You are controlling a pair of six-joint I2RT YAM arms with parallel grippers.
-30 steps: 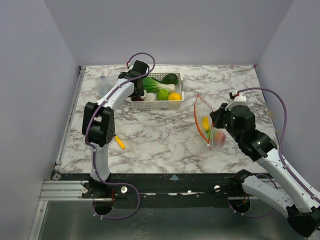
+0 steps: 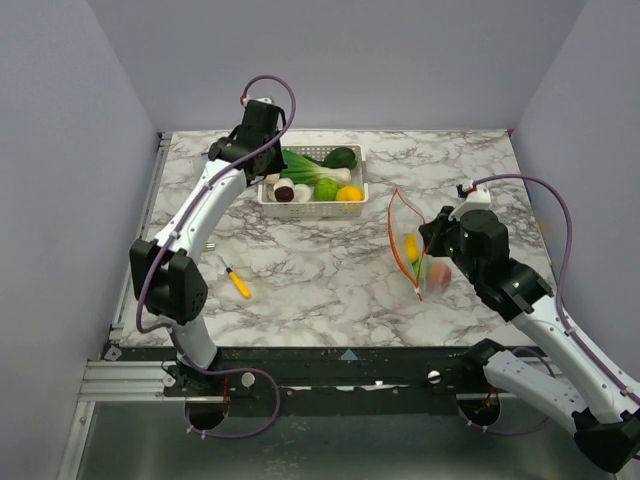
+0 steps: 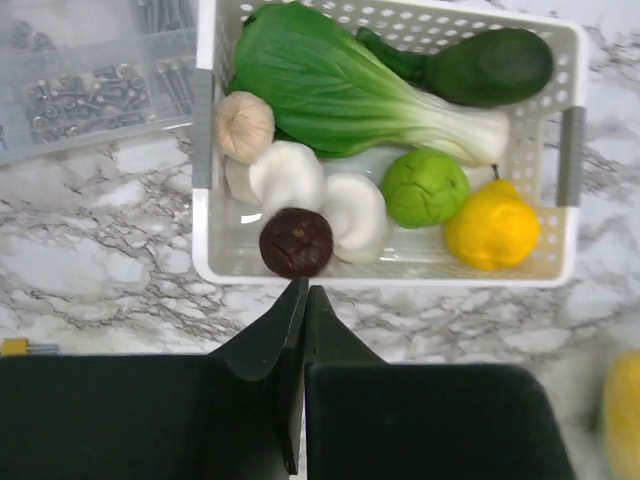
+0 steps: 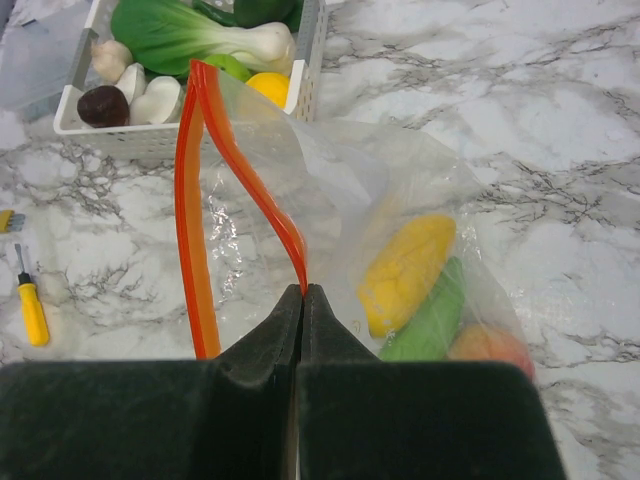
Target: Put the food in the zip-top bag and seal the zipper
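My left gripper is shut with nothing between its fingers, raised above the basket's near-left corner. The dark red onion (image 3: 296, 243) lies in the white basket (image 3: 420, 283), just beyond those fingertips in the left wrist view and apart from them. Beside the onion are white mushrooms (image 3: 355, 212) and a garlic bulb (image 3: 244, 127). A clear zip top bag (image 4: 340, 180) with an orange-red zipper edge (image 4: 243, 165) stands with its mouth spread, and my right gripper is shut on that edge. Inside the bag are a yellow corn-like piece (image 4: 410, 270), something green (image 4: 430, 318) and a reddish round item (image 4: 492, 347).
The basket also holds a leafy green vegetable (image 3: 330, 80), a dark green vegetable (image 3: 490, 68), a green ball (image 3: 425, 187) and a yellow fruit (image 3: 492, 226). A screw organiser (image 3: 100, 95) sits left of it. One yellow-handled screwdriver (image 2: 238, 283) and another small yellow tool lie on otherwise clear marble.
My left gripper missed the dark red onion in the white basket; its fingers closed without getting hold of it. The left gripper has risen and drawn away from the basket. Its fingers were down at the onion and are now raised clear of it; the onion rests in the basket. My right arm and the bag stayed put.
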